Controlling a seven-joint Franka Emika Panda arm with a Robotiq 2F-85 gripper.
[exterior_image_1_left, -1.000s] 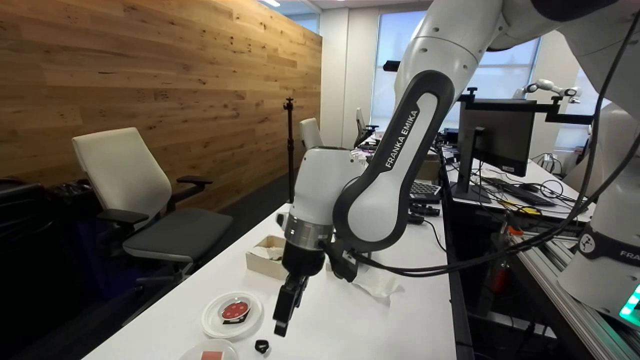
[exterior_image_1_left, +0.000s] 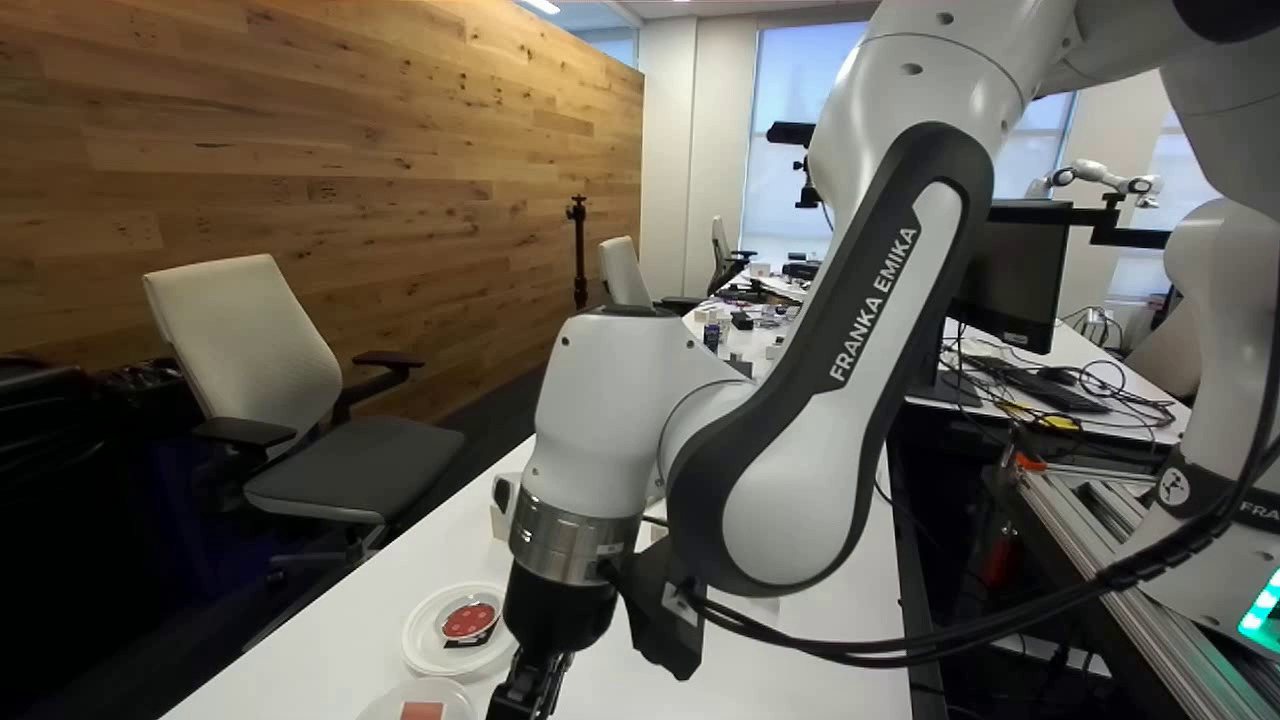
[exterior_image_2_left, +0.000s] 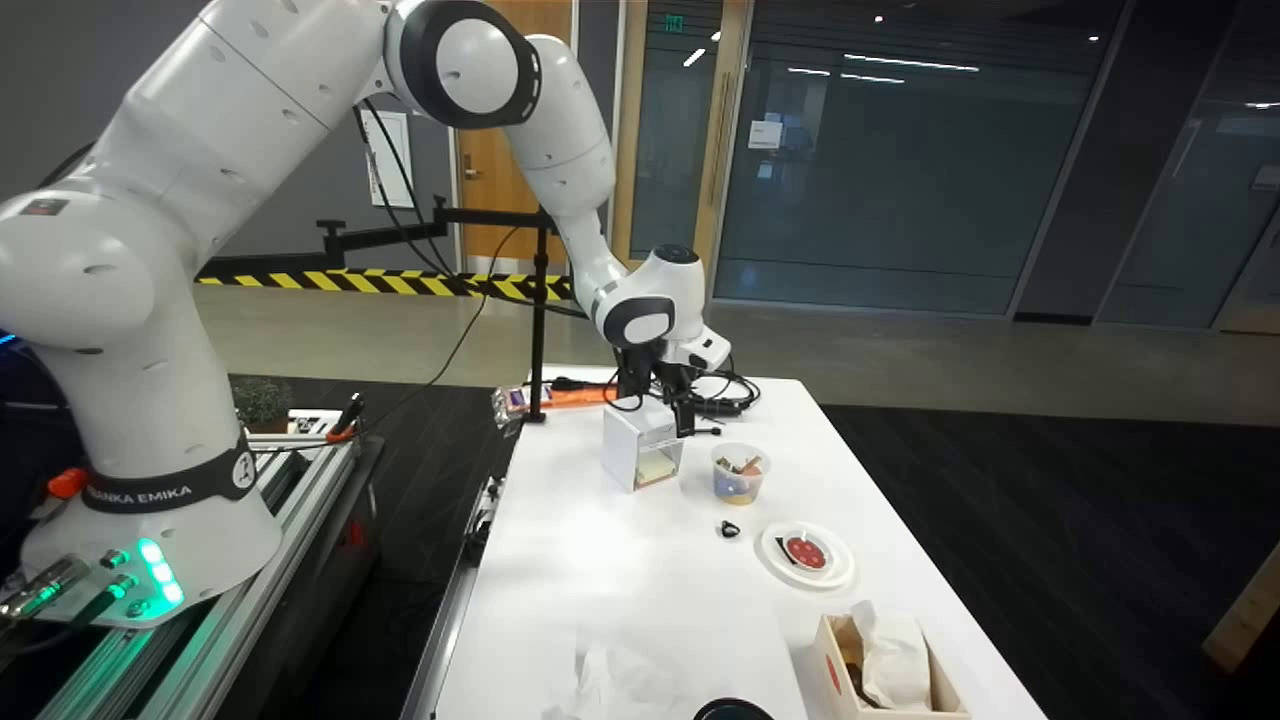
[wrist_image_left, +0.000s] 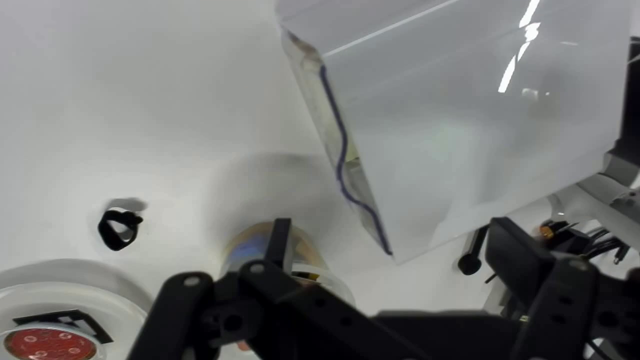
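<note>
My gripper stands open, its fingers wide apart in the wrist view. Below them are a corner of a white box (wrist_image_left: 468, 138) and a clear cup (wrist_image_left: 243, 249), the latter partly hidden by one finger. In exterior view 2, the gripper (exterior_image_2_left: 684, 420) is beside the white box (exterior_image_2_left: 633, 450), with the cup (exterior_image_2_left: 738, 482) to its right; contact with the box cannot be judged. Nothing appears held. A small black ring-like object (wrist_image_left: 108, 233) lies on the table. White plates (exterior_image_2_left: 774, 564) carry a round red-topped item (exterior_image_2_left: 805, 552).
Black cables (exterior_image_2_left: 732, 402) and an orange item (exterior_image_2_left: 576, 397) lie behind the box. A tissue-filled wooden box (exterior_image_2_left: 828, 660) and a black disc (exterior_image_2_left: 732, 710) are at the near end. The table's middle (exterior_image_2_left: 600, 564) is mostly clear.
In exterior view 1, the arm has come nearer the camera and the gripper has shifted down and left. It now reaches the frame's bottom edge, and the black ring-like object is hidden.
</note>
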